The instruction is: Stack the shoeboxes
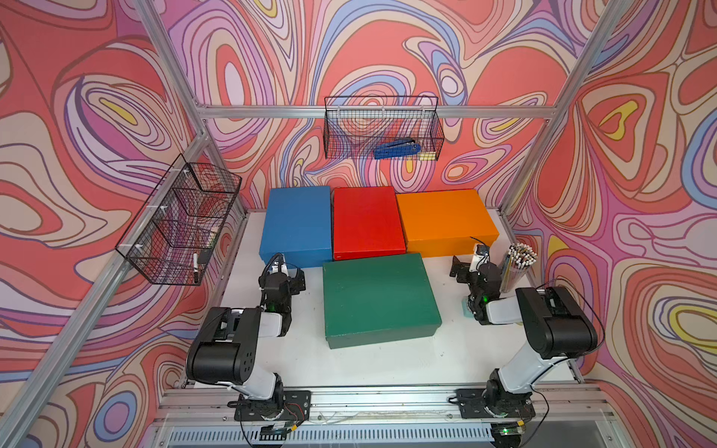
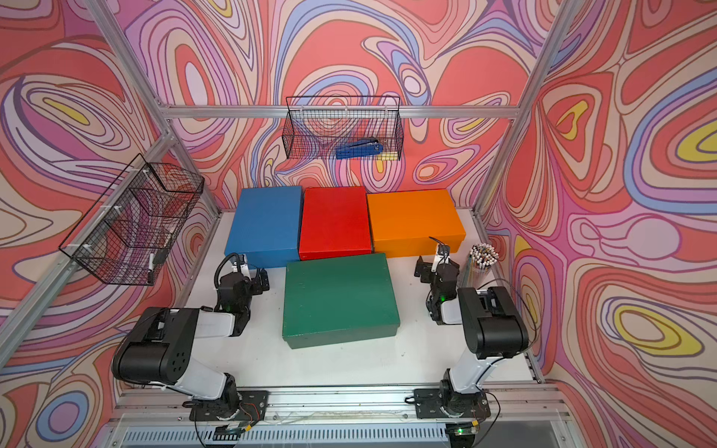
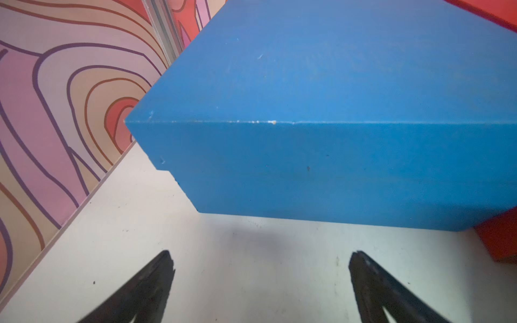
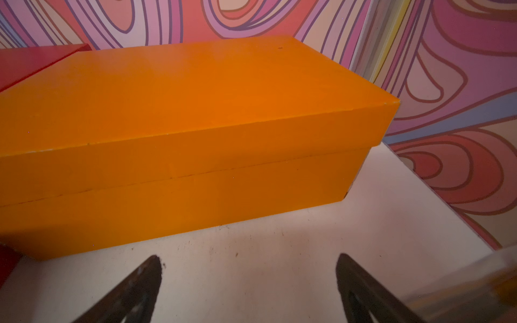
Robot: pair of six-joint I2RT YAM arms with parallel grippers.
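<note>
Four shoeboxes lie flat on the white table: blue [image 1: 295,220], red [image 1: 366,220] and orange [image 1: 444,216] side by side along the back, green [image 1: 379,291] in the middle in front of them. My left gripper stands open and empty, low over the table just in front of the blue box's near face. My right gripper is also open with nothing between its fingers, facing the near side of the orange box. Neither gripper touches a box as far as shows.
A clear holder with white sticks [image 1: 520,261] stands right of my right gripper. Wire baskets hang on the back [image 1: 351,127] and left [image 1: 153,254] frames. Free table [image 1: 381,366] shows in front of the green box and beside each arm.
</note>
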